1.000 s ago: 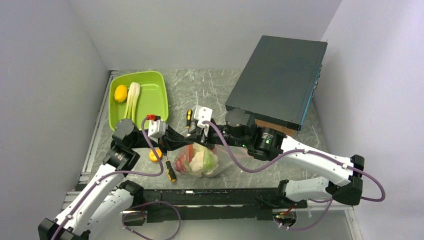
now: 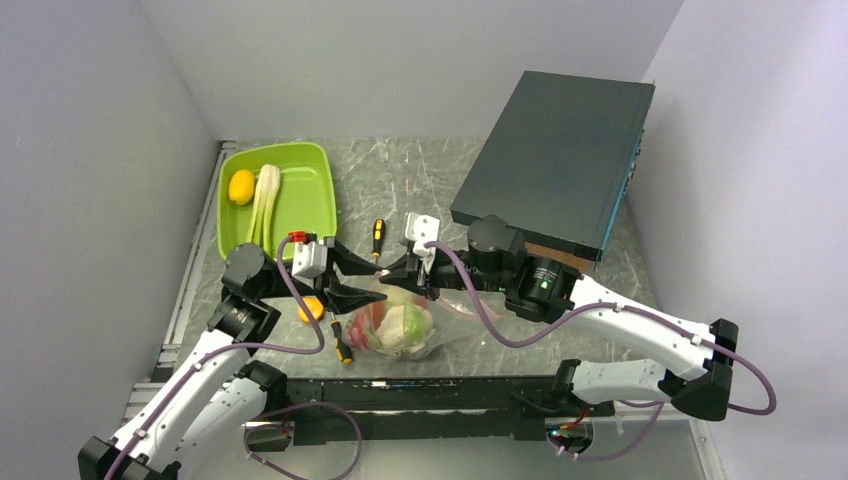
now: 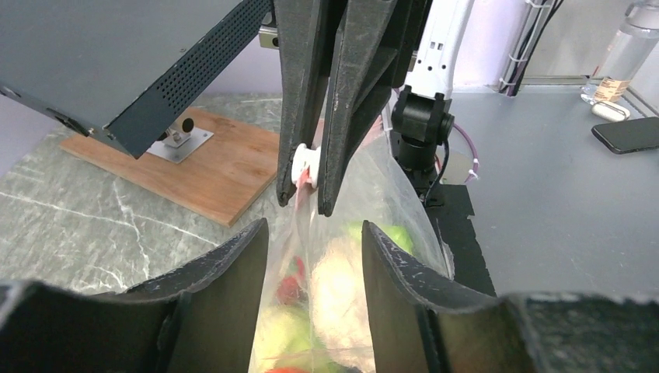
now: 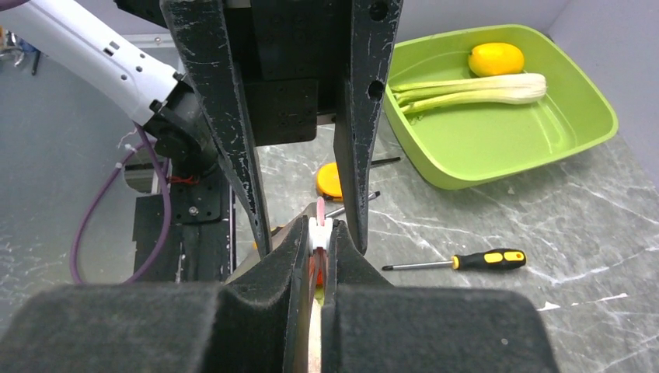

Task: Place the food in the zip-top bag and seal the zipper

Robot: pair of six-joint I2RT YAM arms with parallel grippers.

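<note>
The clear zip bag point(image 2: 455, 325) stands near the table's front edge with a cauliflower point(image 2: 405, 333) and red and green food inside. In the left wrist view, the white zipper slider point(image 3: 306, 164) is pinched between the tips of my right gripper, with a pinkish strip of the bag's top below it. My right gripper appears shut on that slider point(image 4: 319, 235) in its own view too. My left gripper point(image 2: 380, 282) is open, its fingers point(image 4: 214, 101) apart on either side of the right gripper's tips, holding nothing.
A green tray point(image 2: 305, 200) with a lemon point(image 2: 241, 187) and celery point(image 2: 264, 205) stands at the back left. Screwdrivers point(image 4: 489, 259) and an orange round object point(image 2: 311, 309) lie near the bag. A large dark box point(image 2: 560, 155) fills the back right.
My left gripper's fingers have gone from shut at the bag's top to spread apart. Over the last second my right gripper has shifted slightly to the right.
</note>
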